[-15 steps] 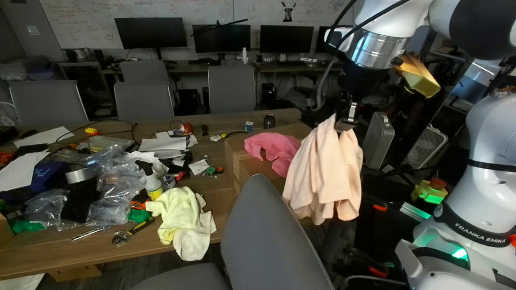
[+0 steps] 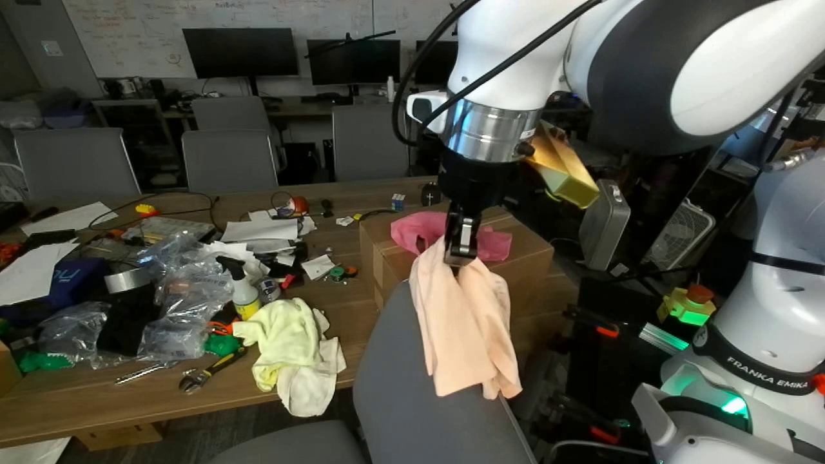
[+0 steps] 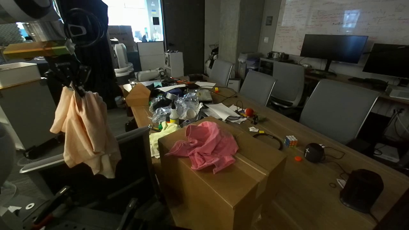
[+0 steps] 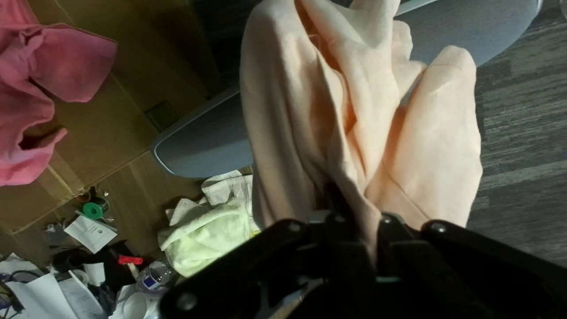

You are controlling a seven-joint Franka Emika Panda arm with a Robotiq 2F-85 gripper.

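Note:
A peach cloth (image 2: 464,325) hangs in loose folds from my gripper (image 2: 461,259), which is shut on its upper part. In exterior view 1 the cloth overlaps the grey chair's backrest (image 2: 410,371); whether it touches the chair I cannot tell. From the other side, in exterior view 2, the gripper (image 3: 76,90) and the peach cloth (image 3: 86,130) are to the left of the cardboard box. The wrist view has the cloth (image 4: 319,106) bunched between the fingers, with the chair back (image 4: 212,141) beneath it.
A pink cloth (image 3: 207,145) lies on the cardboard box (image 3: 214,184). Beside it on the table, a pale yellow cloth (image 2: 290,344) drapes over the front edge. Plastic bags, a spray bottle (image 2: 243,290), papers and tools clutter the table's left part.
My gripper has moved left and lower in exterior view 1, carrying the peach cloth from right of the chair back to in front of it. The other cloths have not moved.

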